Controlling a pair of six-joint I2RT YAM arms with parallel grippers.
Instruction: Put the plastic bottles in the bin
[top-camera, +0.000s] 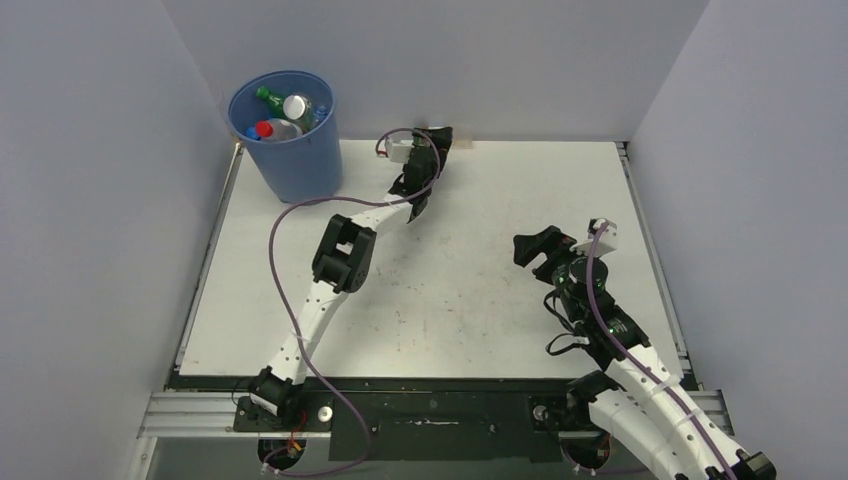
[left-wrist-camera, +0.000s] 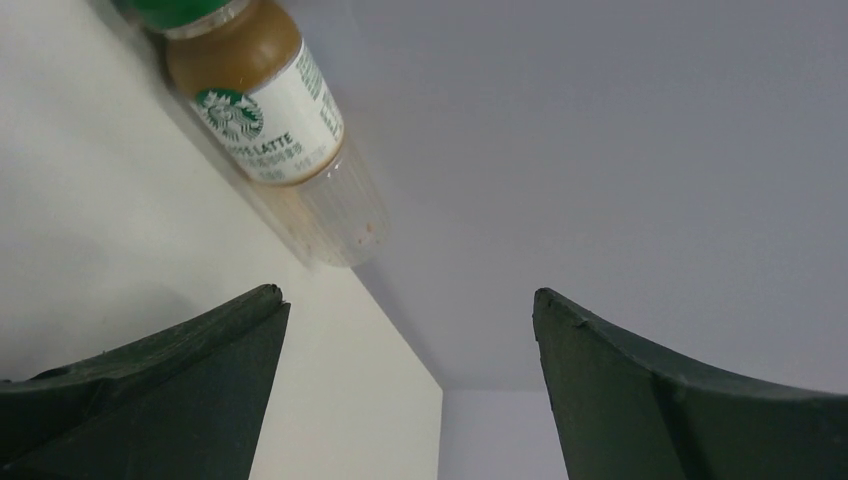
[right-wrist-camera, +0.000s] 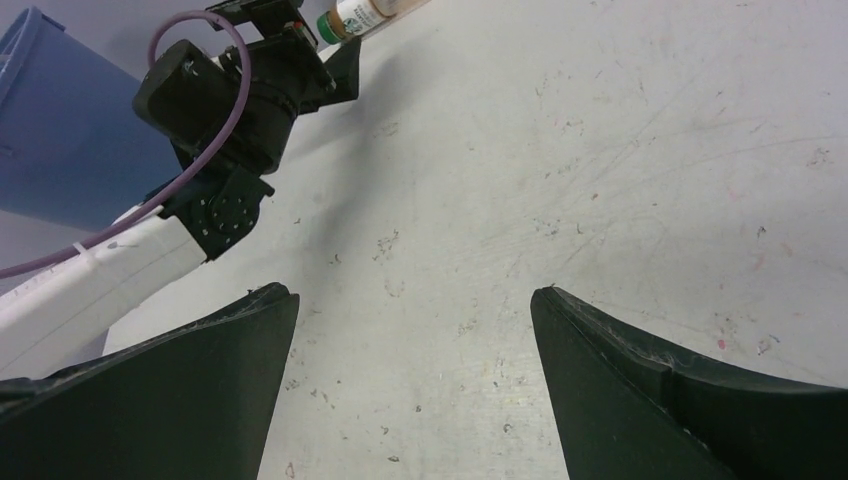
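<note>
A plastic coffee bottle with green cap and white label lies at the back edge, largely covered by the left arm in the top view and partly visible in the right wrist view (right-wrist-camera: 360, 18). My left gripper (top-camera: 434, 138) is over it; the left wrist view shows its fingers apart, nothing between them, the bottle just beyond. My right gripper (top-camera: 540, 250) stands open over the right side of the board, empty. The blue bin (top-camera: 295, 165) at the back left holds several bottles.
The white board (top-camera: 460, 290) is clear in its middle and front. Grey walls bound it at the back and sides; the bottle lies against the back wall. Purple cables run along both arms.
</note>
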